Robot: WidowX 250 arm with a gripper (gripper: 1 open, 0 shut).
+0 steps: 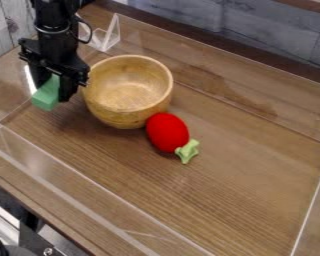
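Observation:
My black gripper [53, 72] is at the upper left, shut on a mint-green object [45, 97] that hangs below its fingers, just left of a tan wooden bowl [128, 92]. A red plush vegetable [168, 133] with a pale green top lies on the table below and right of the bowl.
The wooden table [230, 200] is clear across the right and the front. A small clear or white item stands behind the gripper at the top. A dark cable or part shows at the bottom-left corner, off the table.

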